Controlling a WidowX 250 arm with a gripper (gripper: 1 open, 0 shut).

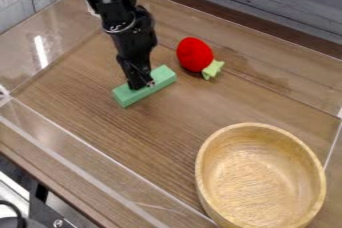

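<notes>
A black gripper [139, 80] reaches down from the top left, its tips at a light green rectangular block [144, 88] lying on the wooden table. It looks shut; whether anything is between its fingertips is hard to make out, as the tips are small and dark against the block. A red round object [194, 54] with a pale green piece [213, 69] beside it lies behind and to the right of the block.
A large empty wooden bowl [259, 177] stands at the front right. The table [94, 122] is bare around the block and at the front left. A grey plank wall runs along the back.
</notes>
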